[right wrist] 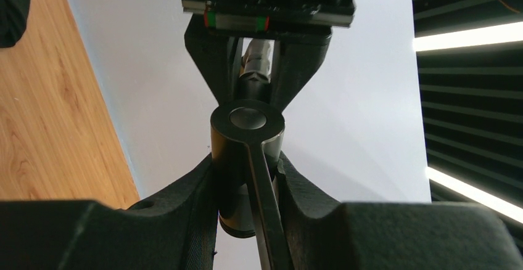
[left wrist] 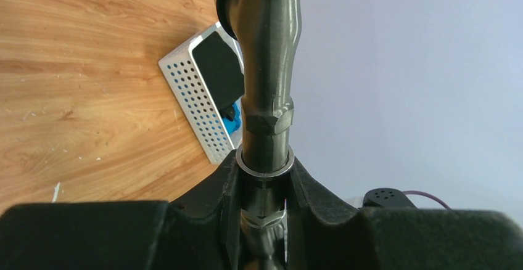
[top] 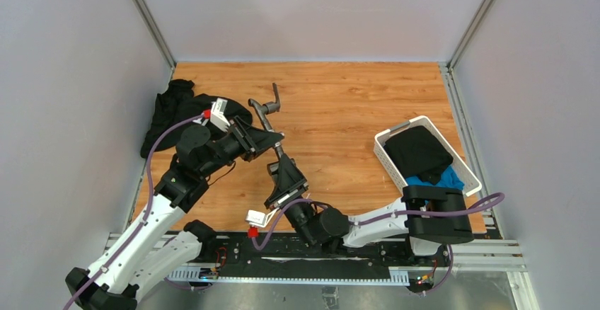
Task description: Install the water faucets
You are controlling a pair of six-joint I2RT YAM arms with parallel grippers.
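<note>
A dark metal faucet with a side handle is held roughly level above the table by both arms. My left gripper is shut around its body; in the left wrist view the fingertips grip just at a silver ring. In front, my right gripper is shut on the piece at the faucet's front end; in the right wrist view it clasps a dark cylindrical piece with a slim stem, directly in line with the left gripper's fingers. Whether the pieces are joined cannot be told.
A white perforated basket with black and blue cloths stands at the right. Black cloth lies at the back left. The wooden table's middle and back are otherwise clear. Walls bound three sides.
</note>
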